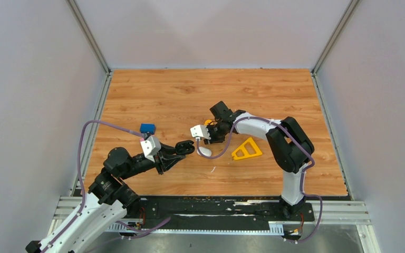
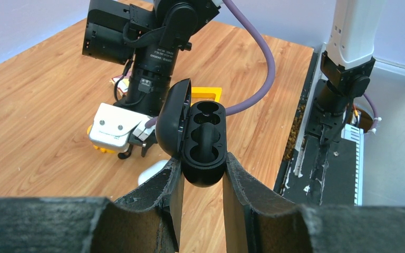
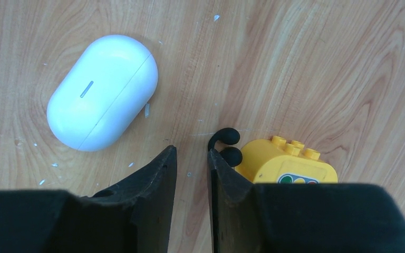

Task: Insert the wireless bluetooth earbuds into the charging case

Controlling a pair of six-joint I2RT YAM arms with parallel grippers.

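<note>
My left gripper is shut on the black charging case (image 2: 202,176), its lid raised and its wells facing the camera. Whether an earbud sits in those wells is hard to tell. From above, the case (image 1: 185,147) hangs left of the table's middle. Fingers parted, my right gripper points down close to the wood. A black curved earbud (image 3: 228,136) with two rounded ends appears right at its right fingertip, partly behind it. No earbud shows clearly in the gap, and whether finger and earbud touch I cannot tell.
A closed white case (image 3: 103,92) lies left of the right gripper. Beside the earbud is a yellow toy block (image 3: 290,163). A yellow triangle frame (image 1: 247,149) lies under the right arm, and a blue block (image 1: 147,128) rests at left. The back of the table is clear.
</note>
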